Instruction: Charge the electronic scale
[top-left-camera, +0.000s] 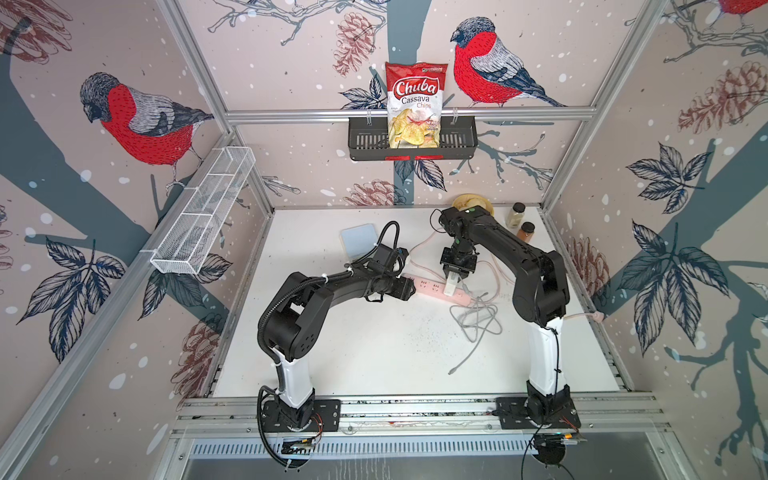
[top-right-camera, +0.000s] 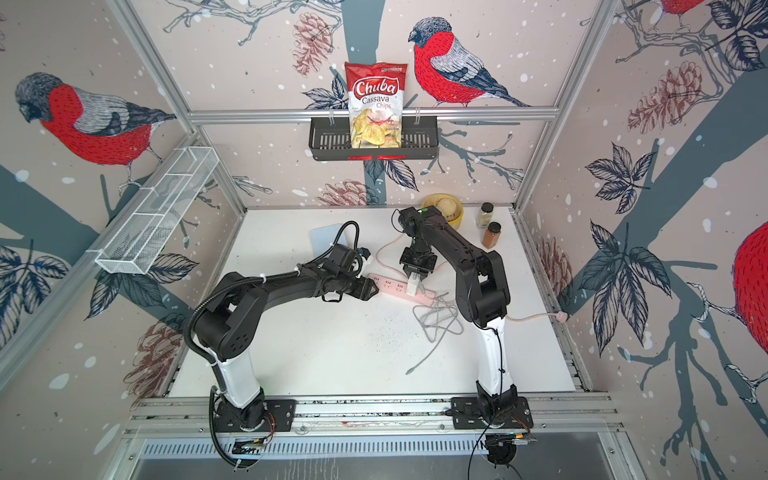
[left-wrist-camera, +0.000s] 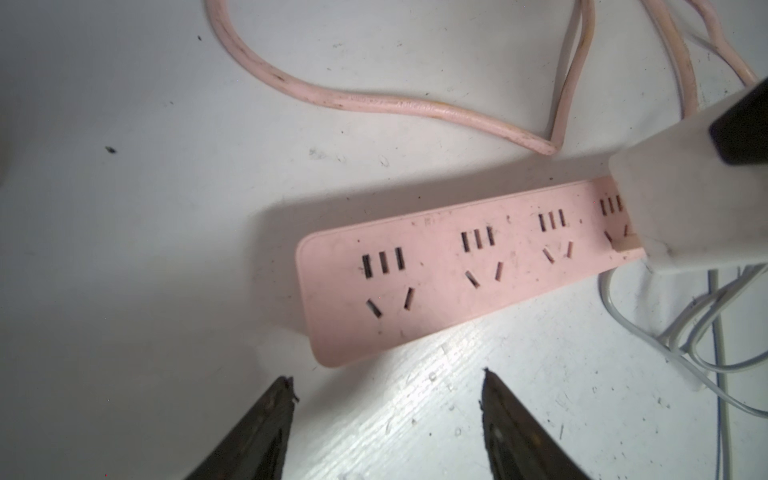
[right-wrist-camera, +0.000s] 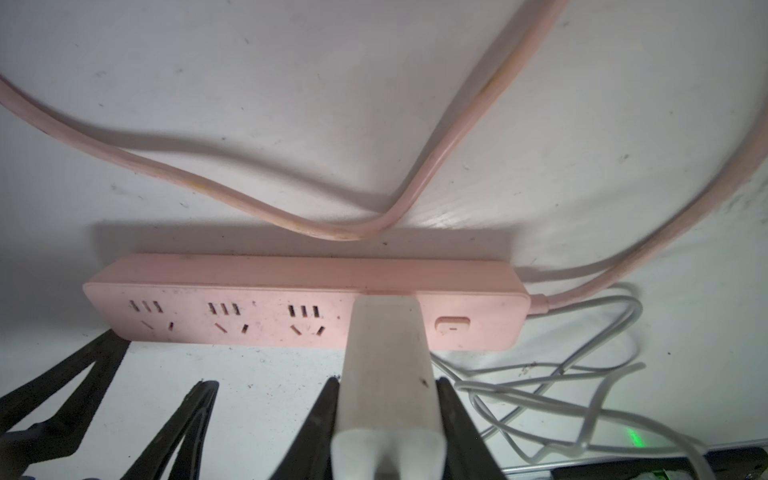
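Observation:
The pink power strip (left-wrist-camera: 424, 280) lies across the table's middle. My right gripper is shut on a white charger (right-wrist-camera: 388, 360), held over the strip's switch-end socket; whether it is fully seated I cannot tell. My left gripper is low by the strip's far left end, fingertips apart in its wrist view; whether it grips anything is unclear. Grey cable (right-wrist-camera: 592, 408) lies coiled beside the strip's right end. A pale blue square (top-left-camera: 359, 238), possibly the scale, lies behind the left arm.
Pink cord (right-wrist-camera: 448, 152) loops behind the strip. A yellow bowl (top-right-camera: 444, 200) and two jars (top-right-camera: 491, 236) stand at the back right. The front of the table (top-left-camera: 344, 360) is mostly clear.

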